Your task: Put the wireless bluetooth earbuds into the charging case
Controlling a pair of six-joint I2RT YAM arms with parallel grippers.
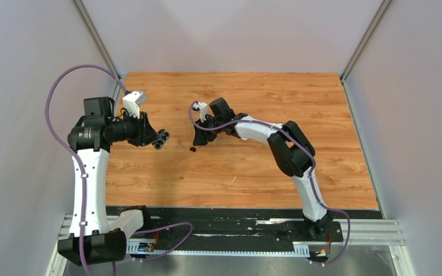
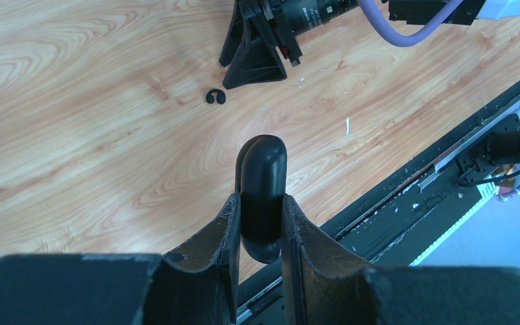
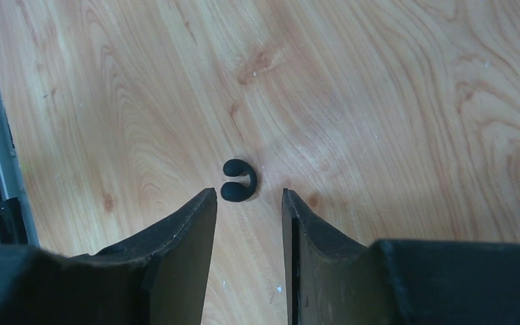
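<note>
My left gripper [image 1: 154, 138] is shut on the black charging case [image 1: 162, 139], held raised at the left; in the left wrist view the case [image 2: 263, 196] stands upright between the fingertips. A single small black C-shaped earbud lies on the wooden table, seen as a horseshoe-like dark shape in the right wrist view [image 3: 238, 191]. My right gripper [image 1: 199, 140] is low beside it, open, with nothing between its fingers.
The wooden table [image 1: 276, 172] is largely clear. A small white sliver is on the table in front of the right forearm. Walls bound both sides; a dark rail [image 1: 247, 227] runs along the front edge.
</note>
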